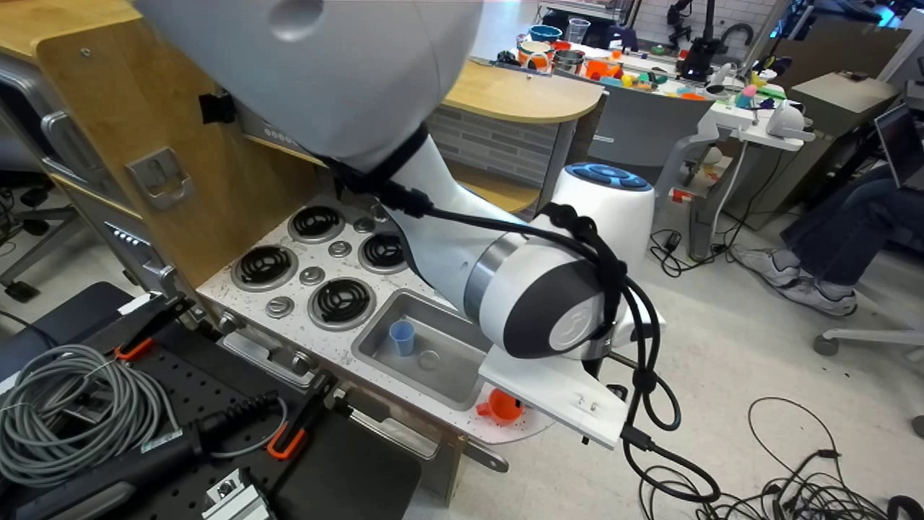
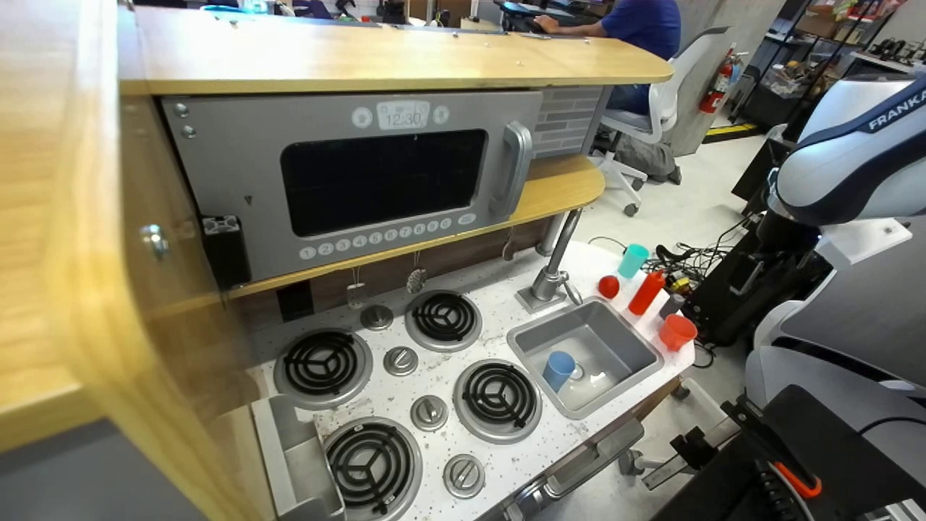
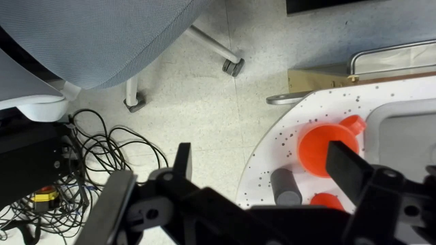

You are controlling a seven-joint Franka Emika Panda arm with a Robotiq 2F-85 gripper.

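Observation:
My gripper stands open in the wrist view, its two black fingers wide apart with nothing held. Floor and the rounded counter end show beyond them. Close to the right finger in that view is an orange-red cup with a handle, on the counter by the sink. A dark grey cylinder and part of a red bottle show lower down. In exterior view 2, a blue cup is inside the sink; a teal cup and a red ball-like item stand behind the sink.
Burners and knobs cover the counter left of the sink. The faucet rises behind the basin, below the microwave. A grey chair and loose cables lie beyond the counter's end.

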